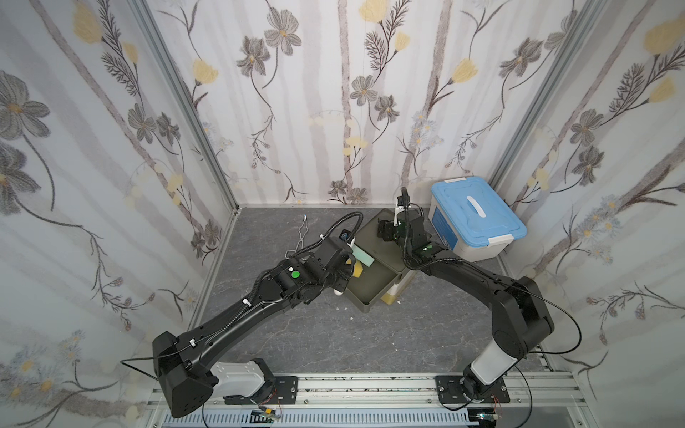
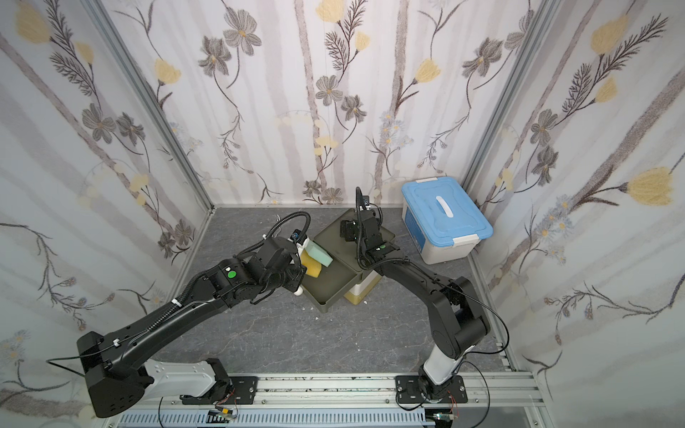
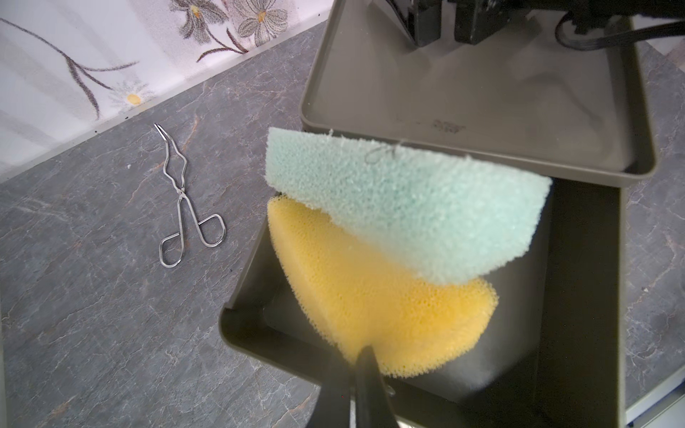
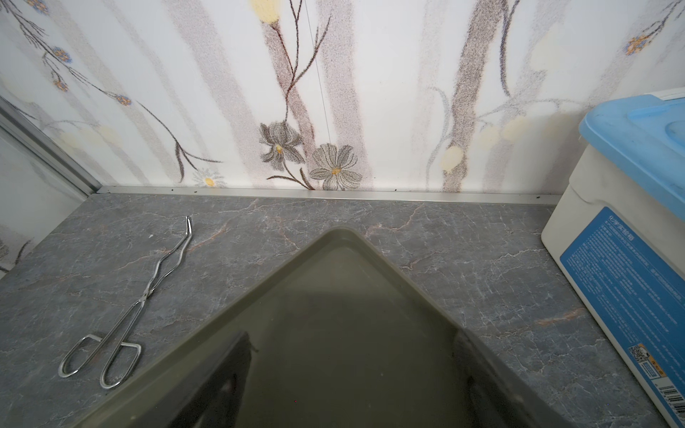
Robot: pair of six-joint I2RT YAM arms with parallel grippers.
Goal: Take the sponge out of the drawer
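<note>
A yellow sponge [image 3: 385, 306] and a pale green sponge [image 3: 414, 203] lie together in the pulled-out drawer [image 3: 581, 306] of a grey-green box, the green one towards its top. My left gripper is shut, its dark fingertips over the near edge of the yellow sponge; nothing shows between them, and whether they touch it I cannot tell. Above the box's tray-like top [image 4: 335, 342], my right gripper stands part open [image 4: 355, 349], with its blurred fingers apart and nothing between them. From above, the left arm partly hides the yellow sponge.
Metal tongs [image 3: 182, 196] lie on the grey table left of the box. A white bin with a blue lid [image 1: 478, 210] stands at the back right. Partly under the left arm shows a small white round thing [image 1: 338, 291]. The front of the table is clear.
</note>
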